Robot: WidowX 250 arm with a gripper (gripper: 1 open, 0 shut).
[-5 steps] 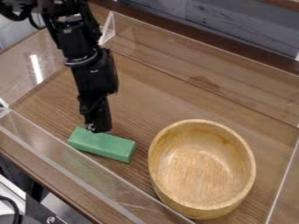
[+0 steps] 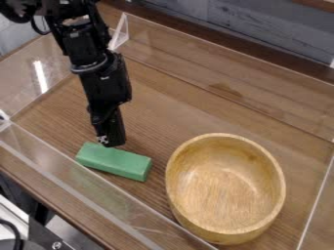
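Observation:
My black gripper (image 2: 109, 137) hangs low over the wooden table at the left of the view, its fingertips just above and behind a green rectangular block (image 2: 113, 162), apart from it as far as I can tell. The fingers look closed, with nothing visible between them. The block lies flat near the front edge. To its right stands an empty wooden bowl (image 2: 226, 187).
The wooden table (image 2: 216, 78) is bare across the middle and back right. Clear rims or panels run along the left and front edges, with dark cables beyond at the lower left.
The gripper has shifted slightly over the last second, staying just behind the green block. The block and bowl have not visibly moved.

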